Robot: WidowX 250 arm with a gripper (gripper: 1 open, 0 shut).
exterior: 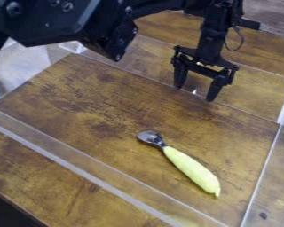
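Note:
My black gripper [202,73] hangs from the arm at the top, over the back part of the wooden tray, near its clear rear wall. Its fingers stand apart, open, with a small pale strip showing between or behind them. A pale yellow-green, elongated object [191,168] with a silver end lies diagonally on the wood in the front right, well apart from the gripper.
The wooden surface [79,115] is bordered by clear plastic walls on several sides. Its left and middle are free. The black arm covers the upper left of the view.

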